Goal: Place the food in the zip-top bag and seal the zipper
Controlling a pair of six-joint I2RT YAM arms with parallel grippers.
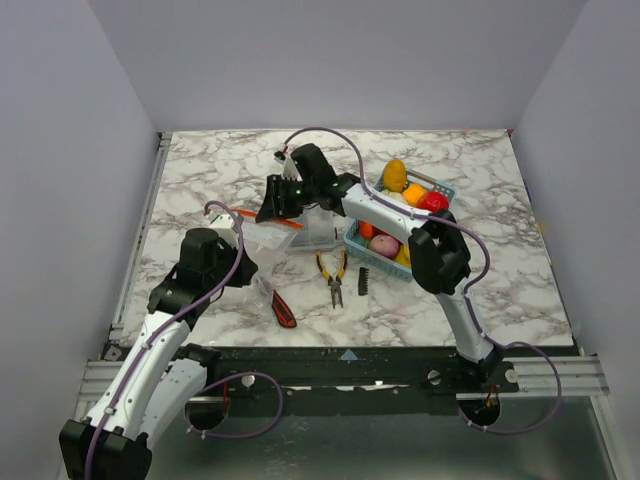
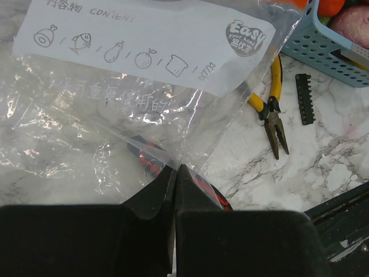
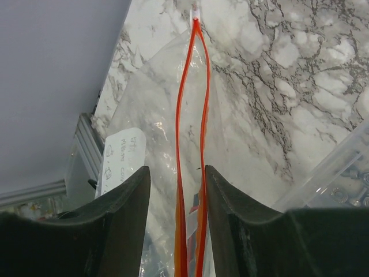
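Note:
The clear zip top bag point(image 1: 262, 235) lies toward the left of the table, its orange zipper point(image 3: 179, 115) parted into two strips. My left gripper point(image 1: 252, 278) is shut on the bag's near edge; in the left wrist view its fingertips point(image 2: 182, 176) pinch the thin film. Over the bag's mouth hangs my right gripper, its fingers partly apart. Both orange strips run through the gap between them, and no food shows there. Several food pieces, among them a purple-pink round one point(image 1: 383, 245) and an orange one point(image 1: 413, 194), sit in the blue basket point(image 1: 378, 264).
Yellow-handled pliers point(image 1: 335, 278), a black comb-like piece point(image 1: 363, 281) and a red-and-black cutter point(image 1: 284, 312) lie near the bag. A clear flat item point(image 1: 318, 235) rests between bag and basket. The table's right side is bare.

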